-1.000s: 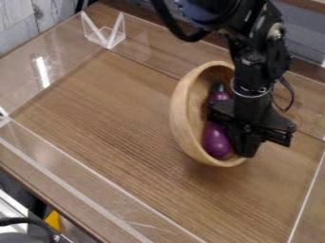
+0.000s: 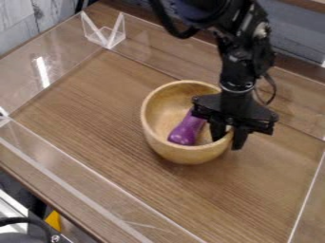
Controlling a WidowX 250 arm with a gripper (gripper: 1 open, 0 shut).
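A wooden bowl [image 2: 164,103] sits at the middle right of the table, holding a purple object [image 2: 187,129] that lies toward its left side. My black gripper [image 2: 230,128] reaches down over the bowl's right part, its fingers at the right rim, which it appears to grip; the exact contact is partly hidden by the gripper body.
The wooden table [image 2: 89,166] is clear to the left and front. A clear plastic piece [image 2: 108,33] stands at the back left, and a ledge runs along the back right.
The bowl was tilted up at the left about a second ago and now sits flatter and further left. The purple object shows more clearly, and the gripper has shifted slightly left.
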